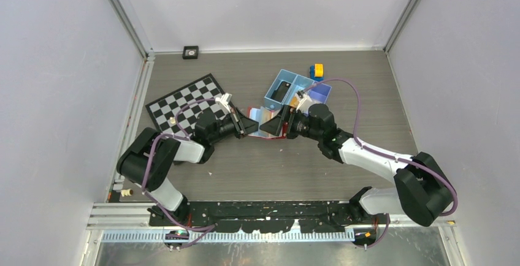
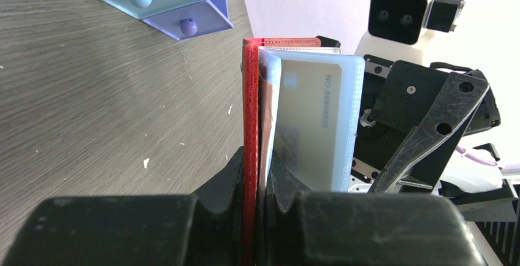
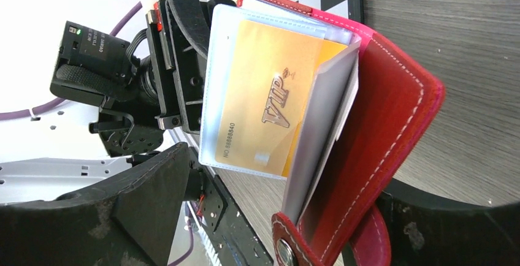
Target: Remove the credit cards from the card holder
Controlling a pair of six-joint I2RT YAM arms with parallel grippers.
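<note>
The red card holder point(image 3: 392, 113) is spread open between my two arms, its clear sleeves fanned out. My left gripper is shut on one edge of it, with red cover and sleeve layers between the fingers. A gold VIP card point(image 3: 263, 94) shows inside a clear sleeve in the right wrist view. In the left wrist view a pale card point(image 2: 309, 119) sits in a bluish sleeve. My right gripper stands open around the holder's other side, one dark finger point(image 3: 132, 211) left of the sleeves, the other close against the red cover.
Behind the holder stands a divided blue box point(image 1: 279, 88) with a dark item point(image 1: 281, 91) inside. A yellow and blue block point(image 1: 317, 71) lies beyond it. A checkered board point(image 1: 184, 103) is on the left. The table's front middle is clear.
</note>
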